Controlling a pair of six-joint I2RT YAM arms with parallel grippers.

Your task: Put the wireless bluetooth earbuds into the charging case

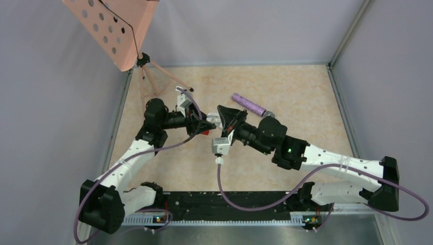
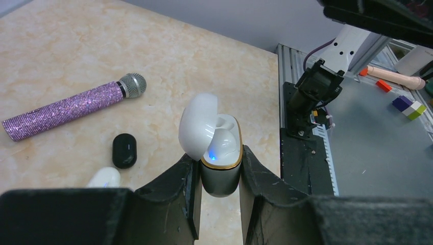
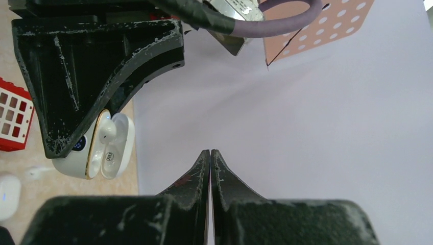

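Observation:
The open white earbud case [image 2: 220, 173], with gold trim and a blue light showing, is held upright in my left gripper, which is shut on it; its lid [image 2: 196, 122] is raised. In the right wrist view the case [image 3: 76, 163] is in the left gripper, up and left of my right gripper, whose fingertips are together with nothing visible between them. A white earbud sits in the case. In the top view both grippers meet near the middle of the table.
A purple microphone [image 1: 247, 103] lies behind the grippers. A black oval case [image 2: 124, 150], a white oval item [image 2: 104, 178] and a red-and-white block [image 3: 13, 115] lie on the table below. A pink perforated stand [image 1: 107, 28] rises at back left.

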